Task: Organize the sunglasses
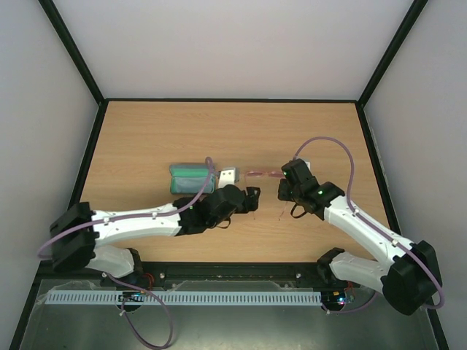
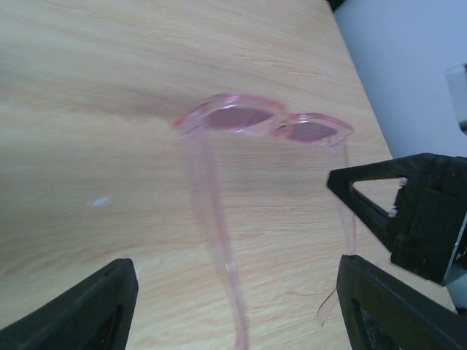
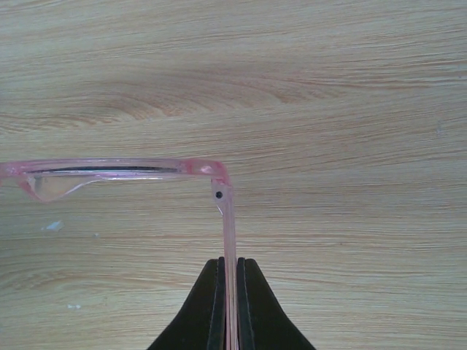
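Observation:
Pink sunglasses (image 1: 255,173) with dark lenses and unfolded temples hang from my right gripper, which is shut on one thin temple (image 3: 230,226). In the left wrist view, the dark lens (image 2: 237,117) and the free temple (image 2: 211,211) show a slight blur. My left gripper stands open, its fingers (image 2: 98,299) wide apart, and the free temple runs through the gap between them in that view. I cannot tell whether they touch it. An open green glasses case (image 1: 191,172) lies left of centre, partly behind my left arm.
My right gripper's black fingers (image 2: 365,179) are close to the left gripper, so the two arms face each other across the sunglasses. The wooden table (image 1: 233,127) is bare toward the back and at both sides.

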